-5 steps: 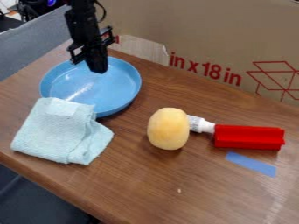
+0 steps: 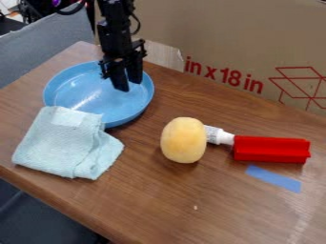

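Note:
My black gripper [image 2: 124, 72] hangs down from the top of the view over the back part of a blue round plate [image 2: 83, 93], its fingertips low over the plate's inside. Whether they touch it, and how far apart they stand, is hard to tell at this size; I see no object held. A folded pale blue cloth [image 2: 67, 145] lies at the plate's front left. A yellow egg-shaped object [image 2: 184, 141] stands right of the plate, and a red angular bar with a white tube at its left end lies further right.
A cardboard box [image 2: 249, 52] forms the back wall. A strip of blue tape [image 2: 273, 178] is on the wooden table [image 2: 166, 205], whose front right part is clear. The table's left edge drops away beside the cloth.
The gripper has moved down and to the right, further over the plate, compared with a second ago. The plate, cloth and other objects have not visibly moved.

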